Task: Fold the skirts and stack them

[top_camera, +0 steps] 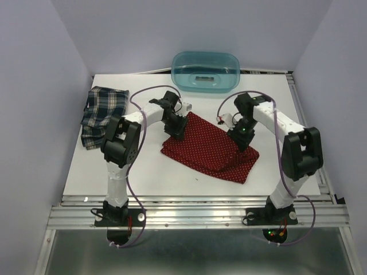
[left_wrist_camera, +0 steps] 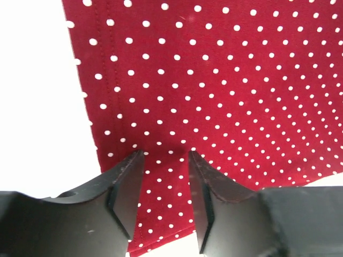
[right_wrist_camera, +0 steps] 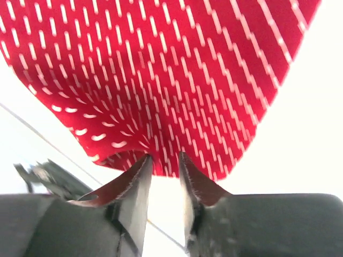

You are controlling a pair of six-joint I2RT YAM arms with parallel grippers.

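Observation:
A dark red skirt with white dots (top_camera: pixel 203 149) lies spread at a slant across the middle of the table, its right part slightly bunched. My left gripper (top_camera: pixel 176 133) is over its left end; in the left wrist view smooth cloth (left_wrist_camera: pixel 214 91) shows behind and between the fingers, and whether they pinch it is unclear. At the skirt's right part is my right gripper (top_camera: pixel 241 142). Its fingertips (right_wrist_camera: pixel 143 171) stand a little apart at the lower edge of the blurred cloth (right_wrist_camera: pixel 177 91), beside a small raised fold (right_wrist_camera: pixel 115 142).
A dark plaid folded cloth (top_camera: pixel 103 114) lies at the table's left. The translucent teal bin (top_camera: pixel 205 86) stands at the back edge. White table (top_camera: pixel 137 177) is bare in front of the skirt.

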